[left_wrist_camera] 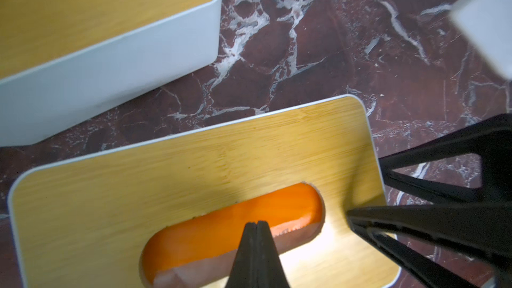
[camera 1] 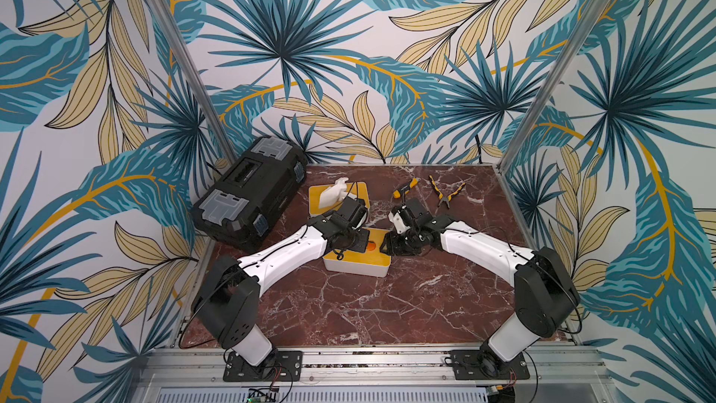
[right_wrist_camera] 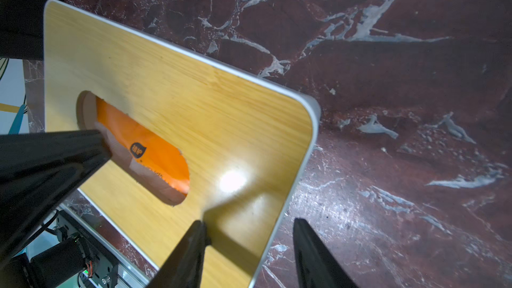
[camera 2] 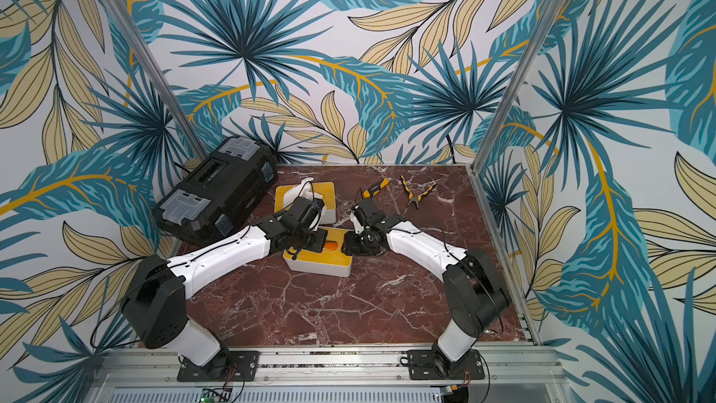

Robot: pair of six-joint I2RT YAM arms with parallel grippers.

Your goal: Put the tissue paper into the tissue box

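The front tissue box (left_wrist_camera: 117,181) is white with a bamboo lid, closed on top but for a long rounded slot. Inside the slot lies an orange tissue pack (left_wrist_camera: 229,226), with paler wrapping along its near side. My left gripper is shut over the slot, its tips pressed together with nothing between them and the pack outside them. Across the box's right end, my right gripper stands open, one finger over the lid and the other beyond the rim; how closely they touch is unclear.
A second bamboo-lidded box (camera 1: 358,190) stands behind, white tissue (camera 1: 333,192) rising from it. A black toolbox (camera 1: 250,190) is at the left. An orange-handled tool (camera 1: 405,188) and pliers (camera 1: 446,192) lie behind the right arm. Front marble is clear.
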